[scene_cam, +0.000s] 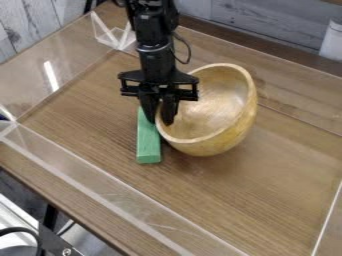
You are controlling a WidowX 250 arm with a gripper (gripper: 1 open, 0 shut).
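A tan wooden bowl [221,110] is tilted on its side toward the camera, right of centre. My black gripper [162,110] is shut on the bowl's left rim, its fingertips partly hidden in shadow. A green block [147,143] lies on the wooden table under and just left of the gripper, its upper end hidden behind the fingers.
The table [247,210] is clear to the right and in front. Clear strips run along its left and front edges. A white object [337,35] stands at the back right.
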